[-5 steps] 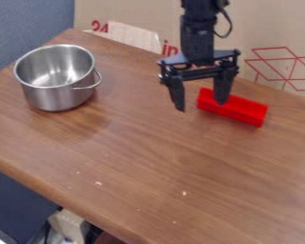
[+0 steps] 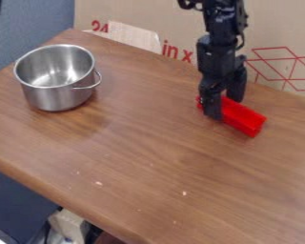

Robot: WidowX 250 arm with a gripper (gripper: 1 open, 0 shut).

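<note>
A red bar-shaped block [image 2: 243,120] lies at an angle on the right side of the wooden table [image 2: 142,172]. My black gripper [image 2: 220,103] is down over the block's left part, its fingers beside it and hiding some of it; whether they have closed on it is unclear. A silver metal pot [image 2: 58,88] with a side handle stands at the table's left.
A cardboard panel [image 2: 278,38] with red print stands along the back of the table, with a pale piece near the back left. The middle and front of the table are clear. The floor shows past the left edge.
My gripper has moved right onto the red block, and its fingers have drawn closer together. The pot looks to be in the same place, but the block has turned slightly, its right end nearer the front.
</note>
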